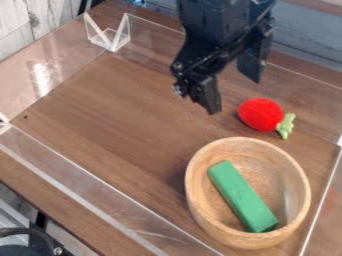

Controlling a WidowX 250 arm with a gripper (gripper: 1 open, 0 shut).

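Note:
My dark gripper (195,88) hangs open over the middle-back of the wooden tray, nothing between its fingers. To its right a red vegetable with a green stem (259,114) lies on the tray floor, behind a light wooden bowl (203,199). A green block (242,196) lies inside the bowl.
The wooden floor (107,125) on the left is clear. Clear walls run along the tray's edges, and a transparent bracket (110,30) sits at the back left corner.

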